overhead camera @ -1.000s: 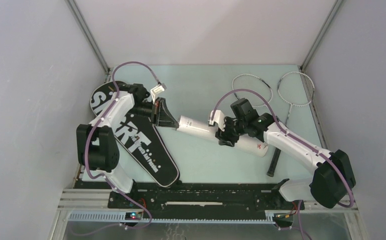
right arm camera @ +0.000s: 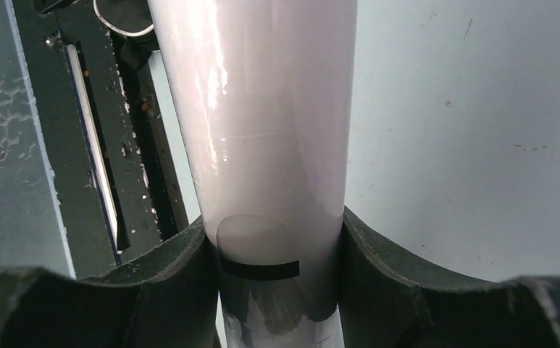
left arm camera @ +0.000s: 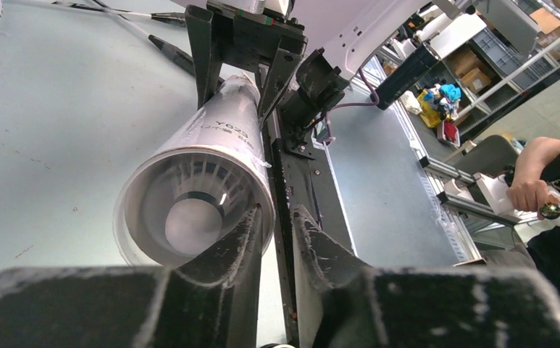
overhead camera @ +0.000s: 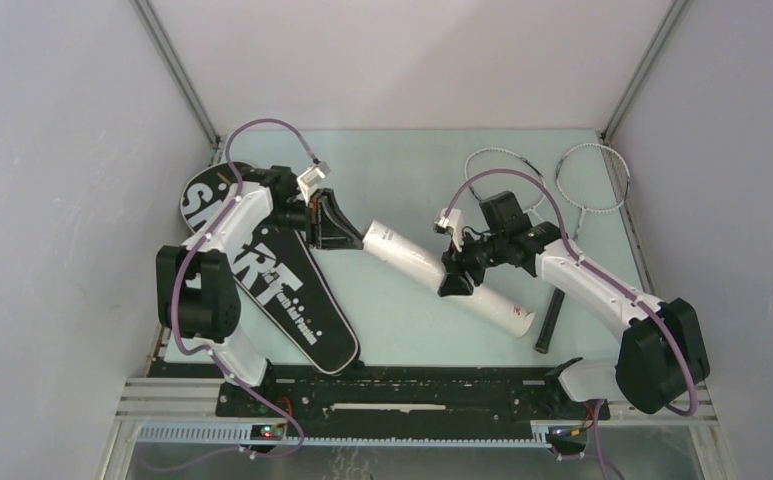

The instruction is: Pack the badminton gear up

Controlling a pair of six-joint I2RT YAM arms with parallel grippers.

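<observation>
A long pale shuttlecock tube (overhead camera: 402, 256) slants across the middle in the top view. My right gripper is shut around its body, one finger on each side. The tube's mouth (left arm camera: 193, 156) opens towards my left gripper; inside show a pale round shape and feather-like ribs. The left fingers stand slightly apart with nothing seen between them, one tip overlapping the rim in view. Whether it touches is unclear. A black racket bag (overhead camera: 287, 285) lies on the left. Two rackets lie on the right, one with a white-framed head (overhead camera: 592, 180) and black handle (overhead camera: 550, 320).
The second racket's head (overhead camera: 505, 155) lies partly behind the right arm. Bare table (overhead camera: 392, 175) shows behind the tube, and more in front of it. A dark rail (overhead camera: 422, 385) runs along the front edge; walls close both sides and the back.
The tube has turned to a steeper slant, its mouth shifting right and back, its far end coming forward. My right gripper has moved slightly right with it. The left has barely moved.
</observation>
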